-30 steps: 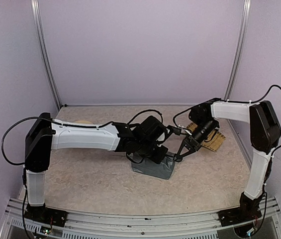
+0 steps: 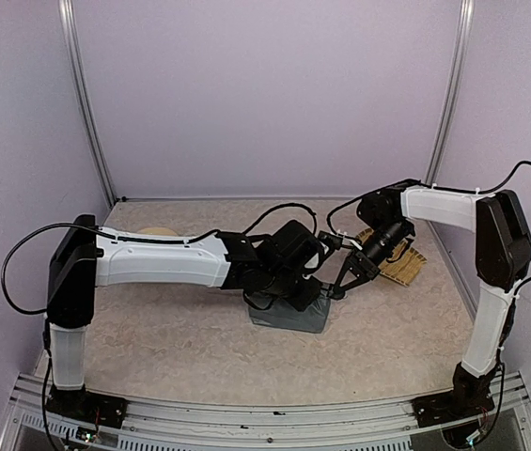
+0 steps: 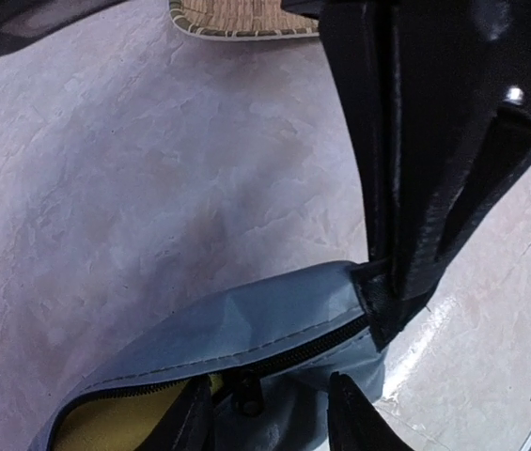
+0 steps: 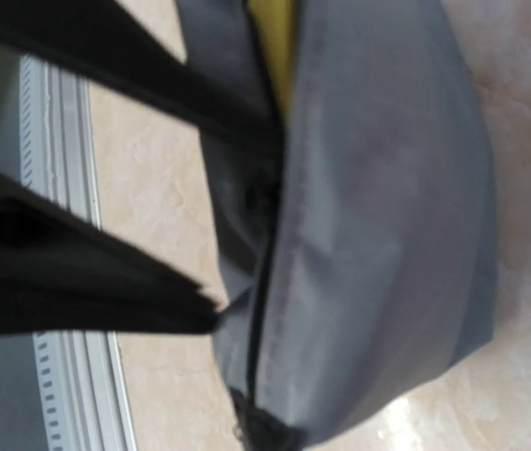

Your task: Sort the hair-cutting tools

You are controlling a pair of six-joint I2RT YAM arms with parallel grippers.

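A grey zippered bag (image 2: 288, 317) lies mid-table. In the left wrist view its opening shows a yellow inside (image 3: 115, 423), and a dark zipper pull (image 3: 249, 396) stands between the fingers of my left gripper. That gripper is open, with its fingertips apart on either side of the pull. My right gripper (image 2: 336, 293) is shut on the bag's right end, at a dark tab (image 3: 378, 296) beside the zipper's end. In the right wrist view, the left gripper's dark fingers (image 4: 115, 291) reach over the zipper line. No hair cutting tools are visible.
A woven basket (image 2: 402, 270) sits behind the right gripper. Part of a round tan object (image 2: 157, 231) shows behind the left arm. The table in front of the bag is clear.
My left gripper moved slightly right over the bag's right part. The right gripper has stayed almost still at the bag's end.
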